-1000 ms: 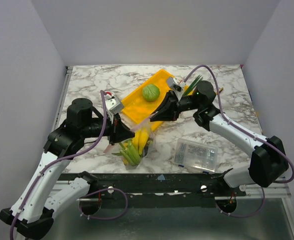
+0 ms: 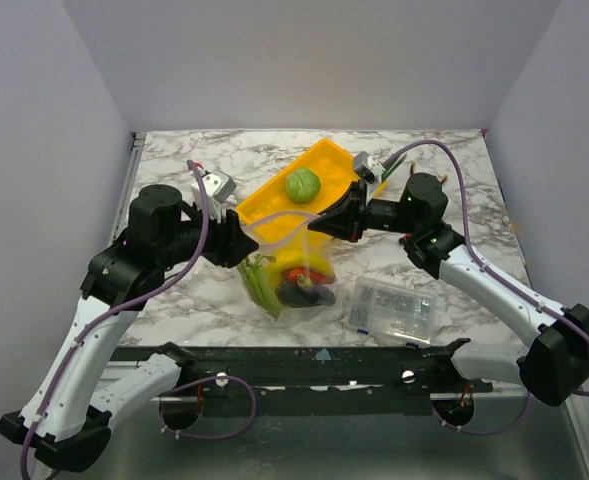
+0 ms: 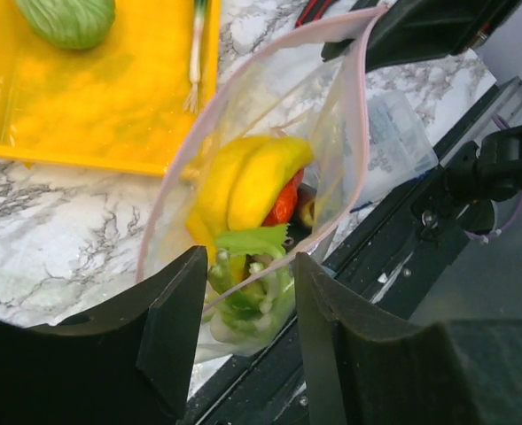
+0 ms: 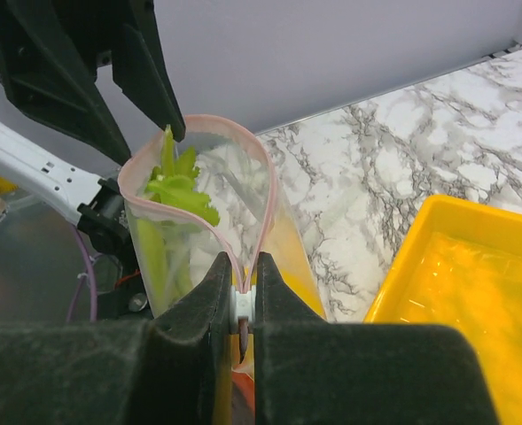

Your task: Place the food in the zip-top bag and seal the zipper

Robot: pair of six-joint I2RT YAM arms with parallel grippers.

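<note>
The clear zip top bag (image 2: 326,256) stands with its mouth spread between my grippers. Inside are green celery (image 2: 261,287), yellow bananas (image 3: 265,181), a red pepper (image 3: 283,204) and a dark eggplant (image 2: 306,295). My right gripper is shut on the bag's pinkish rim at one corner of the mouth. At the other end, my left gripper has its fingers spread apart around the near rim, celery tops just beyond; a clear gap shows between the fingers, and contact with the film cannot be told.
Behind the bag lies a yellow tray (image 2: 264,203) holding a green cabbage (image 2: 302,185) and, in the left wrist view, a green onion (image 3: 197,49). A flat clear bag or case (image 2: 392,310) lies to the right. The marble at front left is bare.
My left gripper has drawn back left. The mouth has opened wider and the bag's food shows more. My right gripper shifted slightly, still holding the rim.
</note>
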